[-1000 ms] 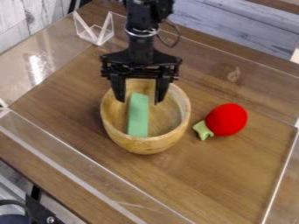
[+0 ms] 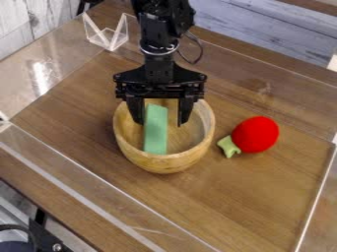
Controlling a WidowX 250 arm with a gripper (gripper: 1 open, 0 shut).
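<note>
A wooden bowl (image 2: pixel 186 157) holds an upright-looking green oblong object (image 2: pixel 156 132). My black gripper (image 2: pixel 160 108) is over the bowl's back part, its two fingers on either side, low near the rim. Whether anything is between them is hard to make out; the green object's top lies close below the gripper's middle. A red round object (image 2: pixel 255 133) with a green stem lies right of the bowl.
The wooden table (image 2: pixel 243 207) is mostly clear at front and right. A clear plastic holder (image 2: pixel 105 30) stands at the back left. A white wall borders the back.
My gripper has come slightly lower and forward over the bowl, its body now covering more of the bowl's back. The bowl and red object look unmoved.
</note>
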